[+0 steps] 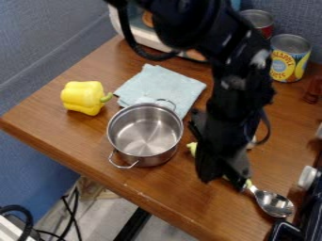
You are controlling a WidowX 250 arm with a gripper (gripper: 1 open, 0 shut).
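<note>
My black gripper (217,162) hangs low over the table, just right of the steel pot (145,132). Its fingers are dark and partly turned away, so I cannot tell whether it is open or shut, or what is between them. A metal spoon (269,200) with a pale yellow handle lies on the table to the gripper's lower right. A small yellow piece shows at the gripper's left side. A yellow bell pepper (85,97) sits left of the pot, beside a light blue cloth (160,85).
Cans (289,58) stand at the back right, with a small brown bottle (313,90). Dark objects and a white-capped item line the right edge. The wooden table (75,141) is clear at the front left.
</note>
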